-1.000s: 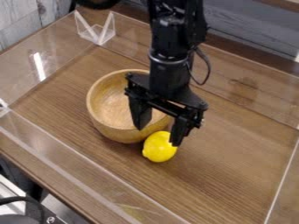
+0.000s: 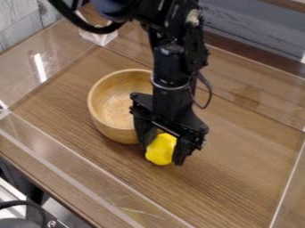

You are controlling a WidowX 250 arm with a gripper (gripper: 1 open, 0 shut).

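Observation:
My black gripper point(image 2: 163, 138) is low over a yellow object point(image 2: 161, 153) on the wooden table point(image 2: 238, 169), its fingers coming down around the object's upper part. Whether the fingers are closed on it cannot be made out. Just behind, to the left, a tan round bowl point(image 2: 114, 102) sits on the table, partly hidden by the arm.
A clear plastic container point(image 2: 98, 28) stands at the back left edge, partly out of frame. The table is bare to the right and in the front. A black cable lies at the lower left corner.
The gripper has come down and forward onto the yellow object, which it now partly covers. The bowl looks to be in the same place.

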